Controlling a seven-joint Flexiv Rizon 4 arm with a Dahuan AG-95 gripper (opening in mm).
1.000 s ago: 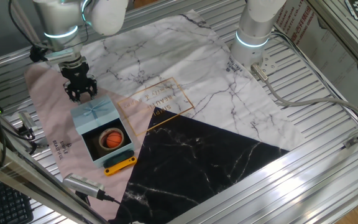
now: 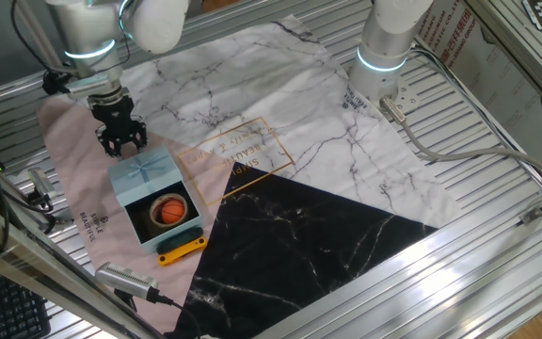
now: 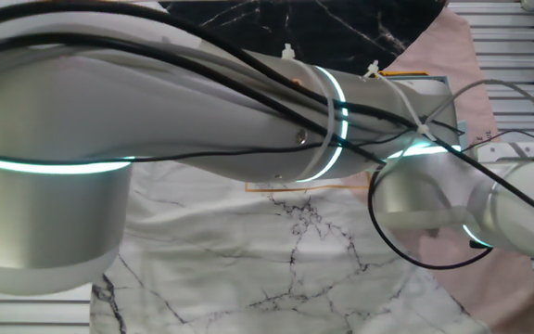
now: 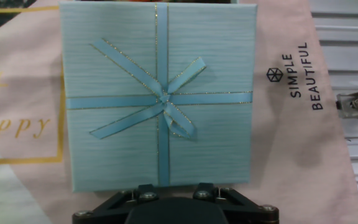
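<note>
A light blue gift box (image 2: 165, 215) sits on the pink part of the cloth, its front part uncovered. Its lid (image 2: 145, 176), with a ribbon bow (image 4: 162, 99), covers the back part. Inside, a small orange ball (image 2: 172, 210) rests within a tan ring (image 2: 155, 218). At the lid's back edge hovers my black gripper (image 2: 125, 151), its fingers apart and nothing seen between them. In the wrist view the gripper overlaps the lid's near edge; whether it touches cannot be told. Exterior view 2 shows mainly the arm, which hides most of the box.
A yellow tool (image 2: 182, 251) lies against the box's front side. A grey device (image 2: 127, 281) with a cable stands near the cloth's front left. The white and black marble areas of the cloth (image 2: 290, 235) are clear. The arm's base (image 2: 378, 75) stands at the back right.
The gripper has hardly moved, shifting only very slightly beside the lid. The box, lid, ball and yellow tool stay where they were.
</note>
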